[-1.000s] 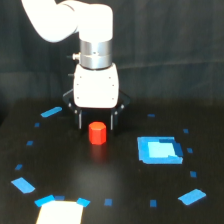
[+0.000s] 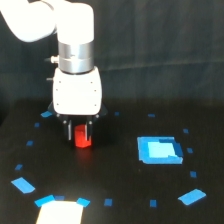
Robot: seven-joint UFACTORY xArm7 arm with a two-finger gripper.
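A small red block (image 2: 83, 138) is at the left of the dark table. My gripper (image 2: 81, 128), on the white arm, points straight down over it. Its dark fingers have come together at the block's upper part, shut on it. The fingers cover some of the block's top. Whether its underside touches the table or hangs just clear of it, I cannot tell.
On the right lies a blue square (image 2: 145, 152) with a pale centre. A pale object (image 2: 60, 214) is cut off by the bottom edge at front left. Blue tape marks (image 2: 23, 185) dot the dark table; its middle is bare.
The arm has come lower and shifted left. The fingers, wide apart before, have drawn together at the red block. The block has moved left along with the gripper.
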